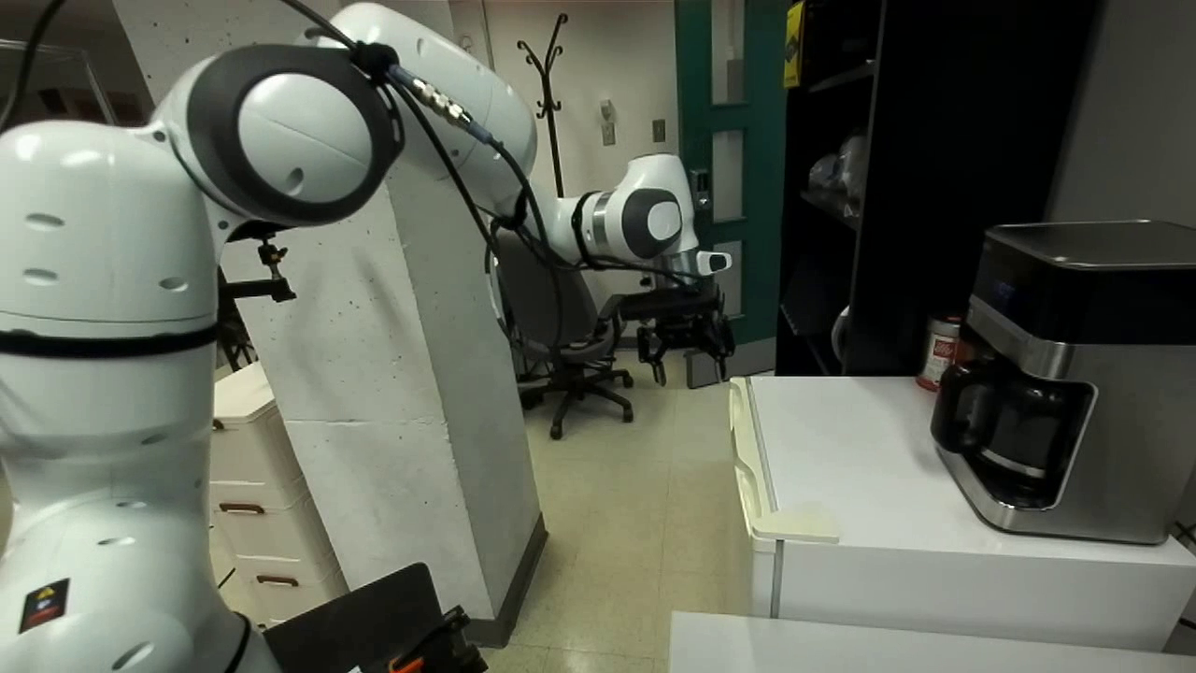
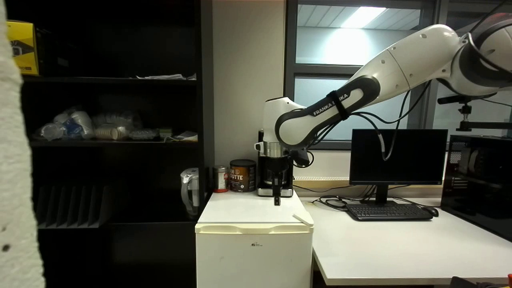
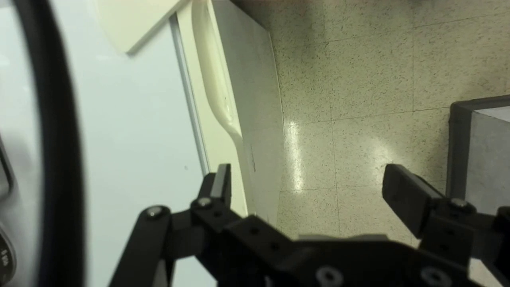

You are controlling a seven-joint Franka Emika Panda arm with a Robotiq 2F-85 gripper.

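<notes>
My gripper [image 1: 692, 365] is open, its two black fingers wide apart with nothing between them. In the wrist view the gripper looks down past the front edge of the small white fridge [image 3: 129, 119]; one finger overlaps the edge of the door's cream top [image 3: 216, 143], the other is over the floor. From the second exterior view, the gripper [image 2: 277, 201] appears in front of the coffee maker [image 2: 261, 185], partly covering it. The steel and black coffee maker [image 1: 1132, 415] stands on the fridge top [image 1: 852, 437], its black-handled carafe [image 1: 1015, 426] inside.
Beside the coffee maker stand a brown can [image 2: 243, 177] and a smaller red-and-silver can [image 2: 221, 180]. A dark shelf [image 2: 110, 79] rises by the fridge, and a white desk [image 2: 408, 245] with a monitor [image 2: 398, 156] lies on its other side. A concrete pillar [image 1: 448, 280] flanks the open floor.
</notes>
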